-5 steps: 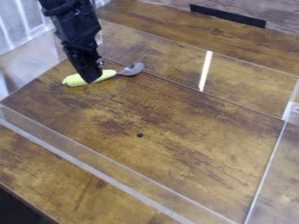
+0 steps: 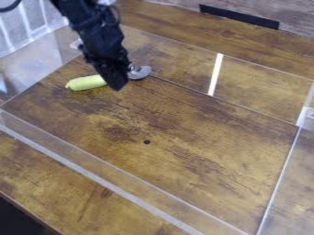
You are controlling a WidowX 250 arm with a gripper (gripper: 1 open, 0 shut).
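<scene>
A spoon with a pale yellow-green handle [image 2: 86, 83] lies on the wooden surface at the upper left, its silver head [image 2: 140, 72] pointing right. My black gripper [image 2: 117, 79] hangs just over the middle of the spoon, hiding part of it. The fingers are dark and blurred; it looks shut, with nothing seen between them.
A clear-walled enclosure [image 2: 185, 213] surrounds the area, with a white tape strip [image 2: 216, 73] toward the back. The middle and right of the wooden floor are clear apart from a small dark spot.
My gripper has shifted right along the spoon from above its handle toward its head. The spoon lies where it was.
</scene>
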